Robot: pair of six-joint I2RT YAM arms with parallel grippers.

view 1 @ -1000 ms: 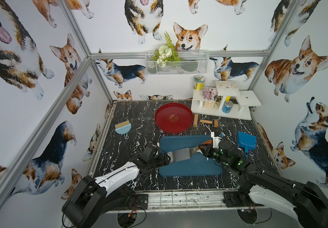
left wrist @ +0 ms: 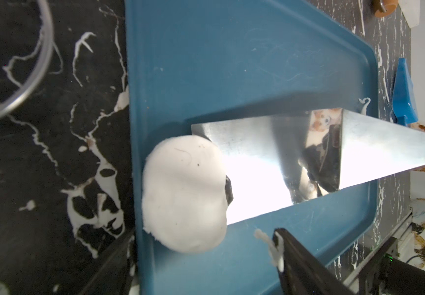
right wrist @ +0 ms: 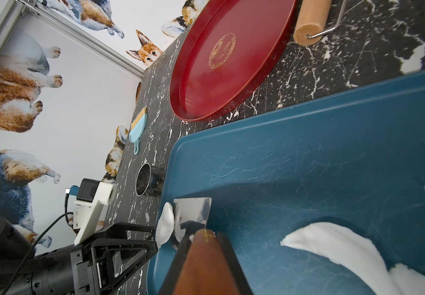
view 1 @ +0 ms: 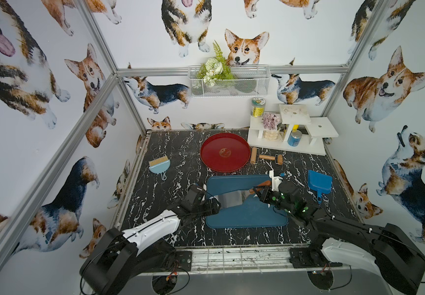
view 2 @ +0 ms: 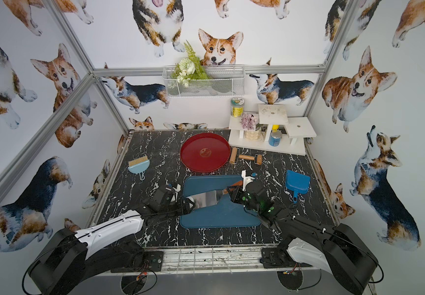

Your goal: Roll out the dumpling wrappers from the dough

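Note:
In the left wrist view a flat, rounded piece of white dough [left wrist: 184, 194] lies at the left end of the blue tray [left wrist: 251, 54]. The steel blade of a scraper [left wrist: 256, 162] reaches the dough's right edge, its front edge partly hidden there. My right gripper [view 1: 263, 192] is shut on the scraper's brown handle [right wrist: 205, 268]. My left gripper stands open over the tray's left end, its fingers to either side of the dough. More white dough [right wrist: 342, 245] lies toward the tray's right end in the right wrist view.
Behind the tray sit a red round tray [view 1: 225, 152] and a wooden roller [view 1: 267, 157]. A metal ring [right wrist: 146, 179] stands left of the blue tray. A brush [view 1: 159, 164] and a blue dustpan [view 1: 319, 182] lie at the sides.
My right gripper has moved a little to the left with the scraper, bringing its blade closer to my left gripper. The left arm has stayed in place.

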